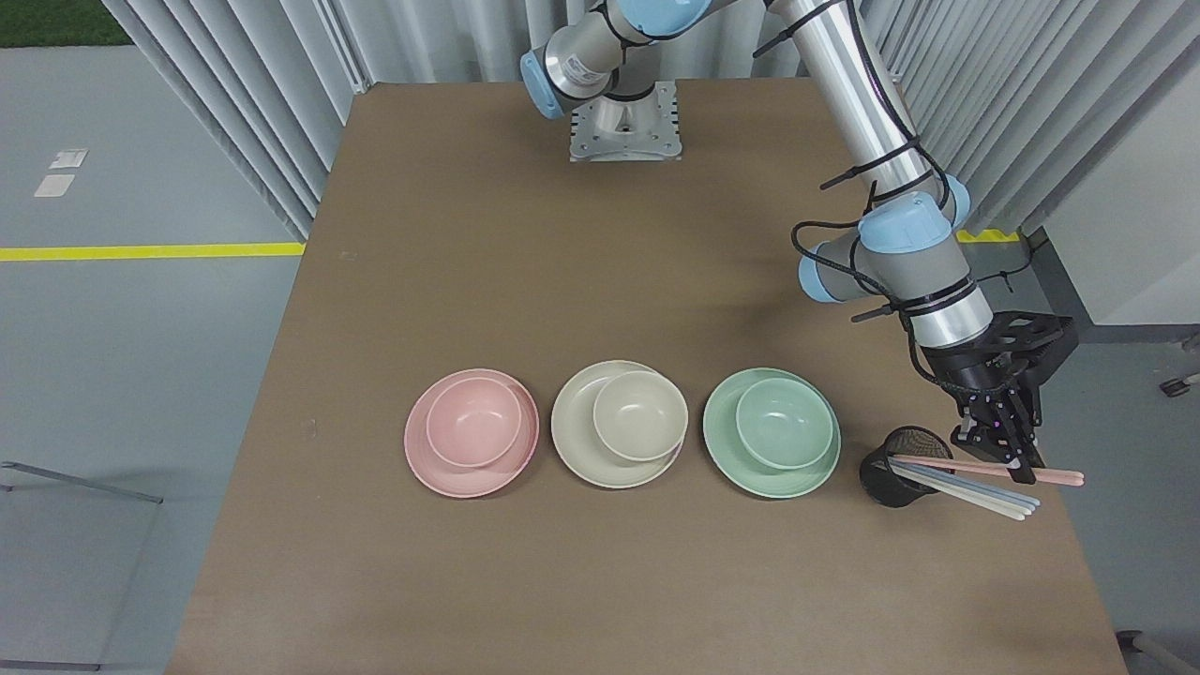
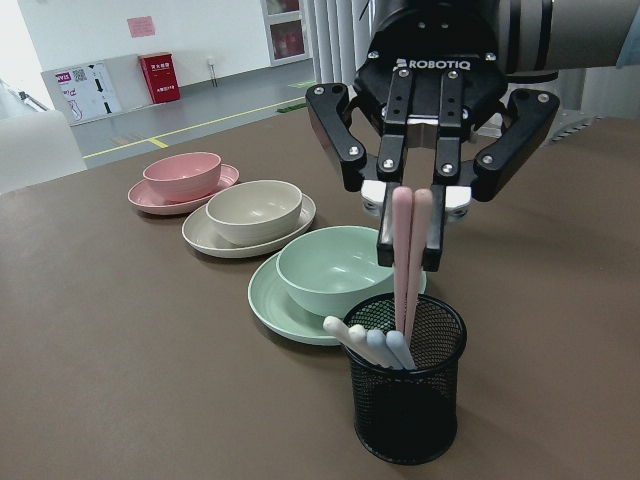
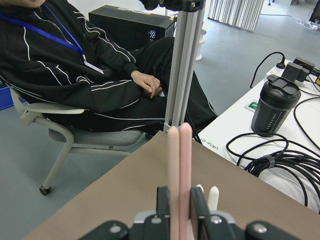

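Observation:
My gripper (image 2: 410, 250) is shut on a pair of pink chopsticks (image 2: 420, 215), held at the mouth of a black mesh holder (image 2: 405, 410) with white and light-blue chopsticks (image 2: 392, 346) leaning in it. To the left in the front view sit three bowls on matching plates: a pink bowl (image 1: 473, 421), a cream bowl (image 1: 640, 414) and a green bowl (image 1: 784, 422). In the wrist view the pink chopsticks (image 3: 182, 180) stand between the fingers.
The brown table (image 1: 562, 574) is clear in front of and behind the dishes. The holder is near its right edge. The wrist view shows a seated person (image 3: 85, 80) and a white side table with cables (image 3: 285, 160) beyond the edge.

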